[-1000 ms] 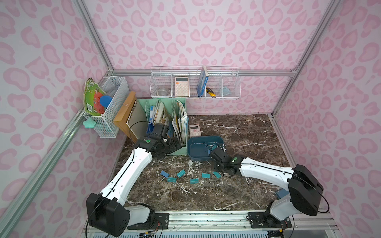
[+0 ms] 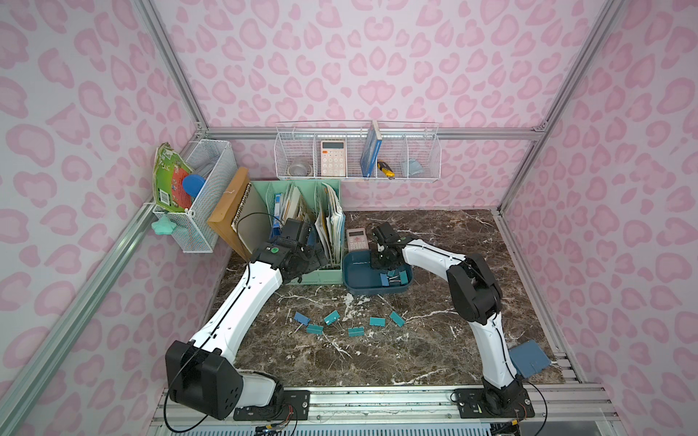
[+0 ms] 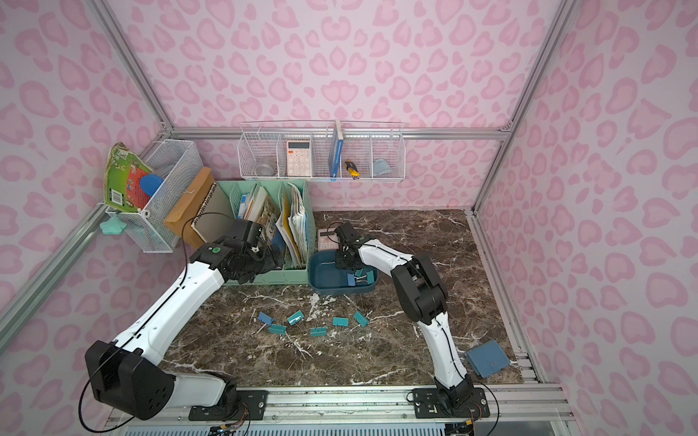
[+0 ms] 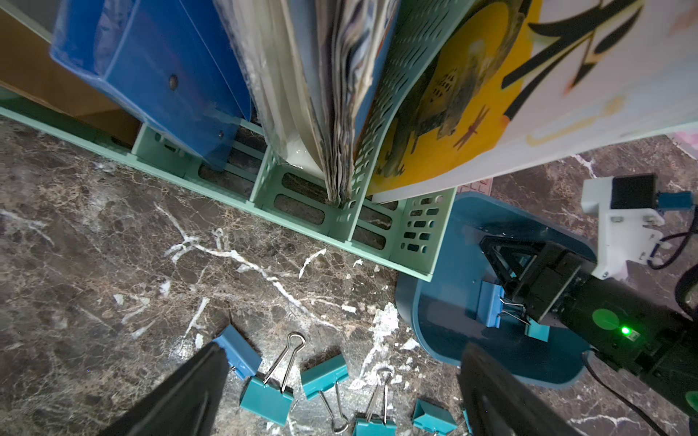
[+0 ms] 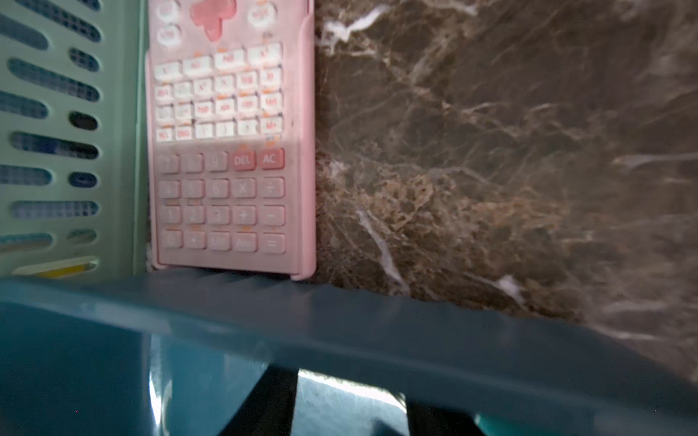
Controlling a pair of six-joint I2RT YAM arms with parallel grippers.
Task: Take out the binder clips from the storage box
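Note:
The dark blue storage box [image 2: 354, 286] stands right of the green file rack. Inside it, toward the right, lie a blue binder clip [image 4: 489, 303] and a teal clip [image 4: 536, 330]; my right arm partly covers that area in the left wrist view. My right gripper reaches down into the box near its back wall, fingers apart, with no clip visible between them. On the counter in front lie several clips, among them a blue one [image 2: 301, 318] and a teal one [image 2: 376, 321]. My left gripper hangs open and empty before the file rack.
A pink calculator [image 5: 232, 167] lies directly behind the box. The green file rack [image 2: 323, 277] full of folders borders the box on the left. At the far right front lies a blue flat object [image 2: 529, 359]. The counter right of the box is clear.
My right gripper has swung from the box's front right corner to the back of its interior, uncovering the clips there. The left arm has shifted only slightly.

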